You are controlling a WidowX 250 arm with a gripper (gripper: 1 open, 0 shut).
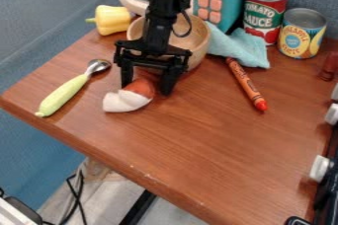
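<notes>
The black gripper (pixel 149 71) hangs just in front of a tan bowl (pixel 193 37), low over a red and white soft object (pixel 125 100) lying on the wooden table. Its fingers reach down around or just above that object's upper part; whether anything is between them is unclear. Part of the bowl is hidden behind the arm.
A scoop (pixel 63 91) lies left, a yellow toy (pixel 111 18) behind. A crayon (pixel 247 85), blue cloth (pixel 242 49) and two cans (pixel 264 14) are right. A black appliance edges the far right. The table's front (pixel 199 160) is clear.
</notes>
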